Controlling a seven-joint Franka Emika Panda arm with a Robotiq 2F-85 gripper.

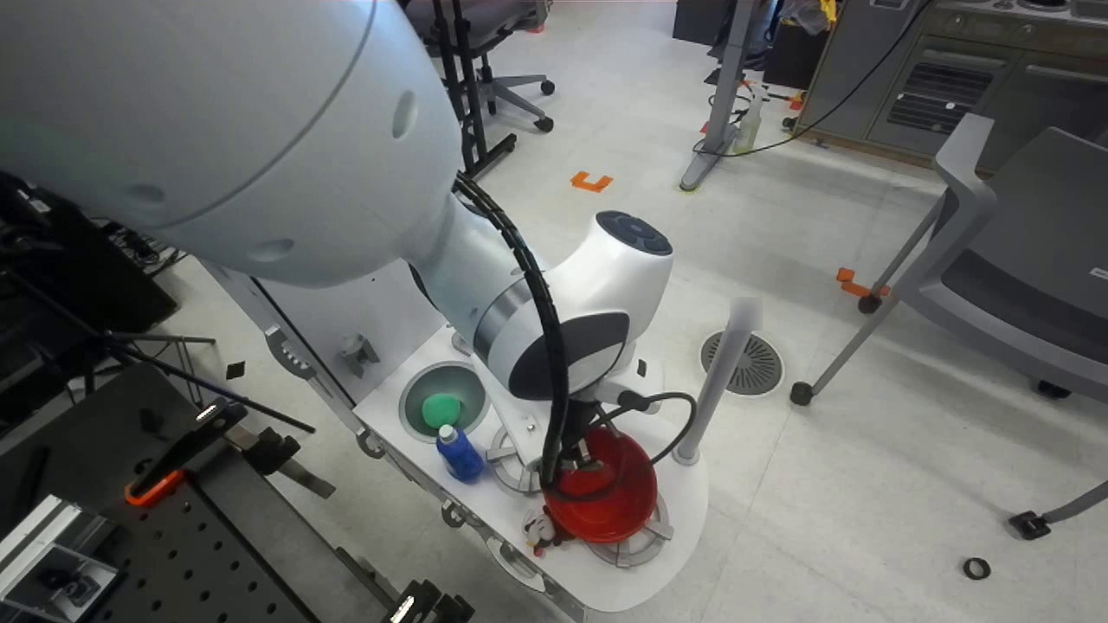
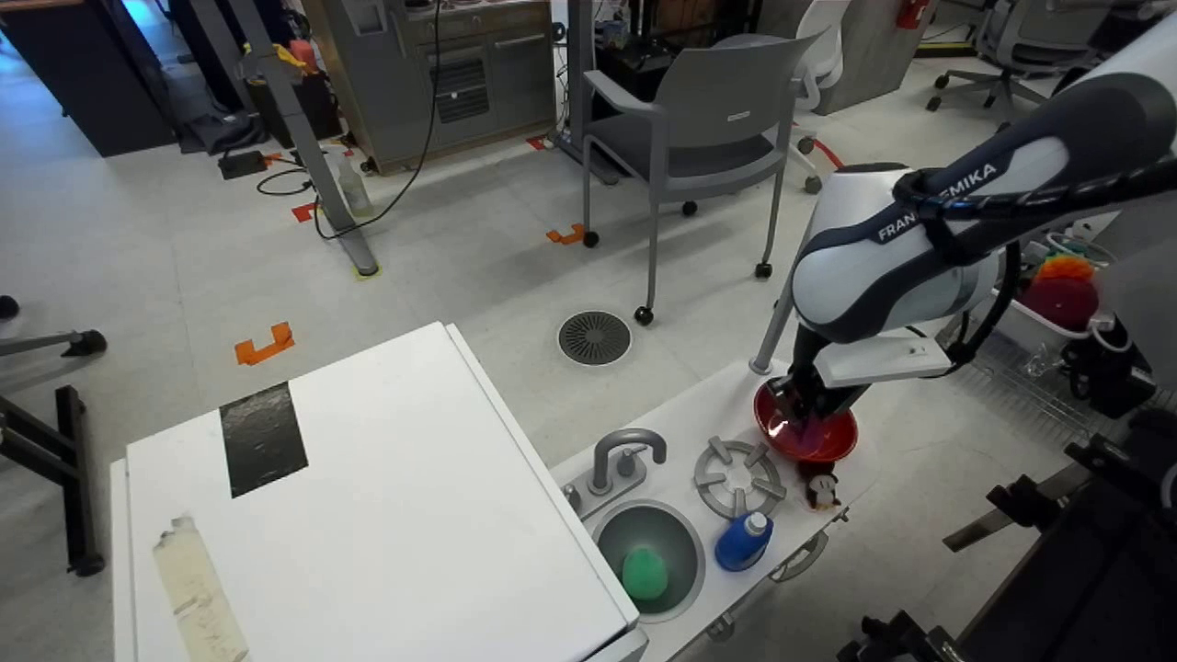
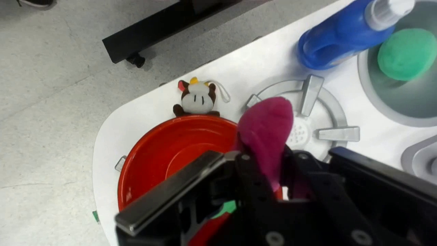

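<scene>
A soft-looking pink object (image 3: pixel 268 127) sticks out from my gripper, which is shut on it in the wrist view. Behind and beside the fingers is a red bowl (image 3: pixel 151 164), its near part hidden by the gripper. Something green (image 3: pixel 226 208) shows low in that view within the bowl's outline, mostly covered. From the second exterior view, the gripper (image 2: pixel 800 414) is above the red bowl (image 2: pixel 844 441), with a patch of pink at its tip. Whether the gripper also touches the bowl cannot be told.
A cow plush (image 3: pixel 198 98) sits against the bowl's outer side. The burner (image 3: pixel 336 110), a blue bottle (image 3: pixel 336 32) and the sink (image 3: pixel 368 90) with a green object (image 3: pixel 407 53) lie to one side. A post (image 1: pixel 717 389) stands close behind the bowl.
</scene>
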